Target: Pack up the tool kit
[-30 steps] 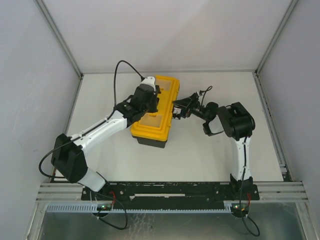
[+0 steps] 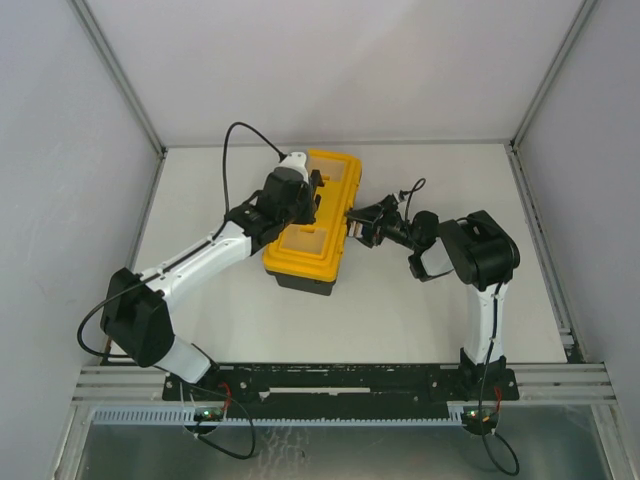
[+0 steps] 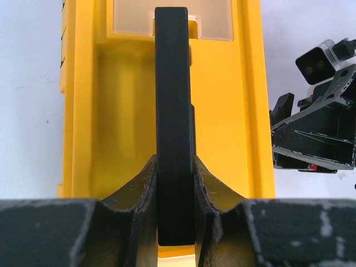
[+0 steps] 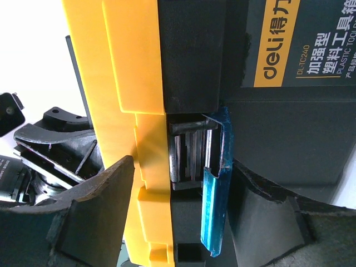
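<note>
The tool box, with its yellow lid lying closed over a black body, stands near the middle of the table. My left gripper is over the lid, its fingers against both sides of the black carrying handle. At the box's right side, my right gripper is open, one finger beside the yellow rim and the other close by a blue latch. This latch stands out from the black front, below the lid's edge; whether the finger touches it I cannot tell. What lies inside the box is hidden.
The white table is clear in front of the box and to its right. A label marks the box's black front. The left arm reaches across the table's left side.
The right arm and its gripper have shifted slightly toward the front of the table, staying beside the box. The left arm and the box look almost unchanged.
</note>
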